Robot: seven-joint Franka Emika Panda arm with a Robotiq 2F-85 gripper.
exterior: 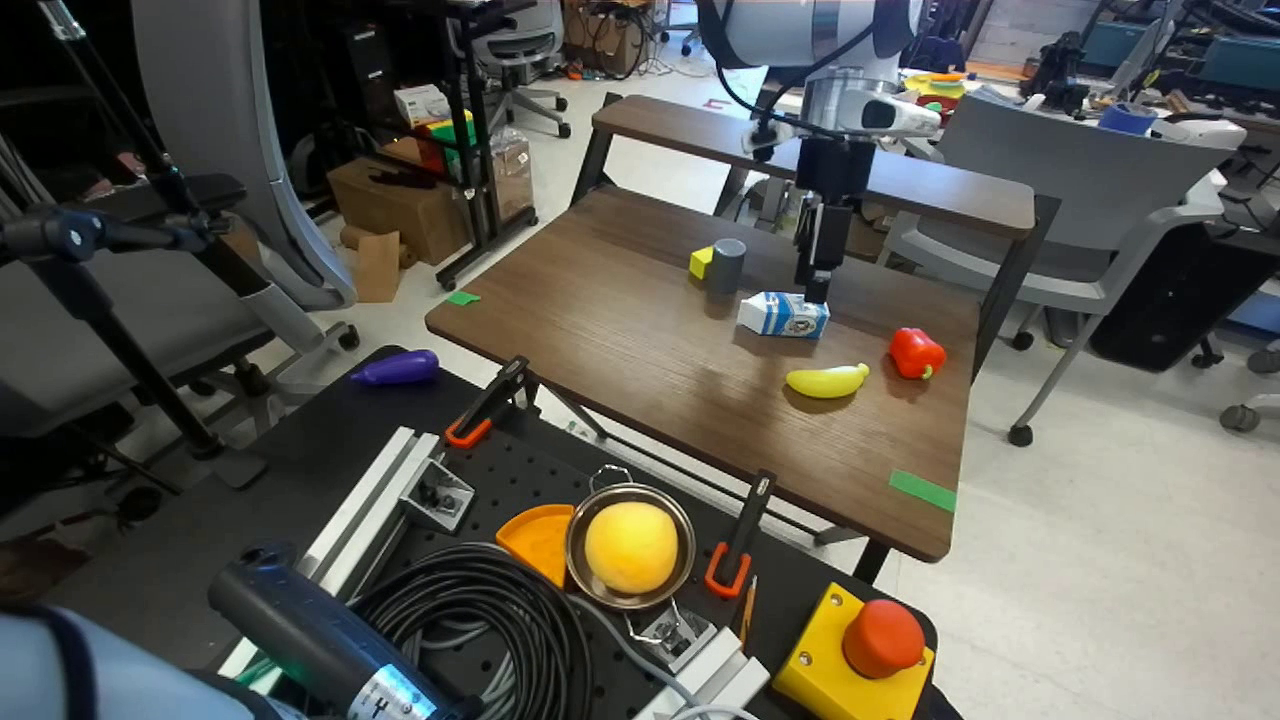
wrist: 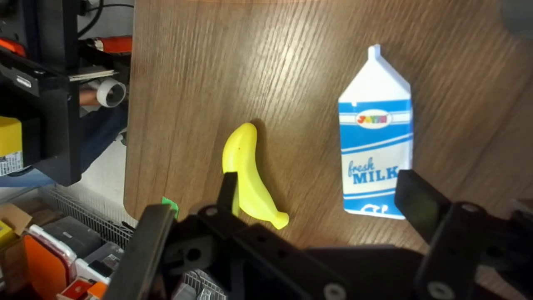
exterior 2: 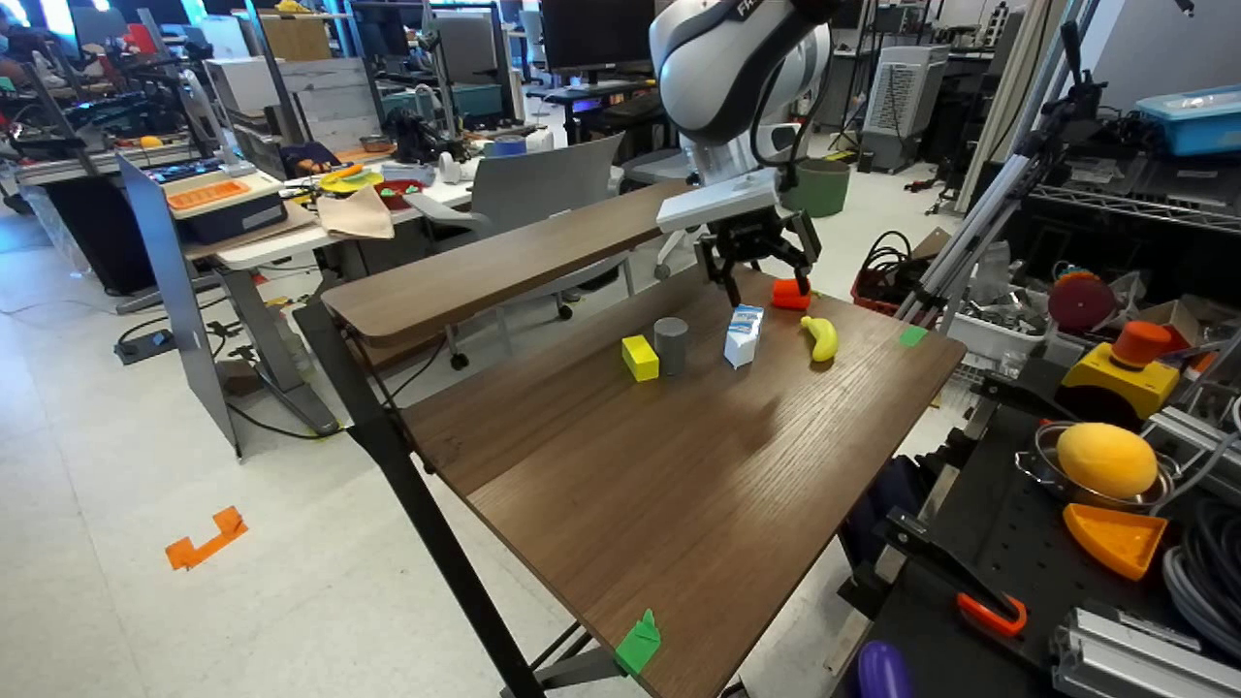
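My gripper (exterior: 817, 294) hangs over the table behind the blue-and-white milk carton (exterior: 786, 314). In the wrist view the fingers (wrist: 422, 205) are wide apart, and the yellow banana and the lower part of the carton show in the gap of the open gripper. Lying flat, the carton (wrist: 377, 145) has its lower right corner covered by one finger. The other finger crosses in front of the yellow banana (wrist: 257, 187). A red pepper (exterior: 917, 354) rests to the right of the carton in exterior view 1. Left of the carton stand a grey cylinder (exterior: 726, 265) and a yellow block (exterior 2: 640, 359).
A raised shelf (exterior: 672, 130) runs along the far side of the brown table (exterior: 600, 300). Much of the table is bare. A separate black bench holds a pan (exterior: 577, 552) with a yellow ball, clamps, cables and a red stop button (exterior: 884, 637).
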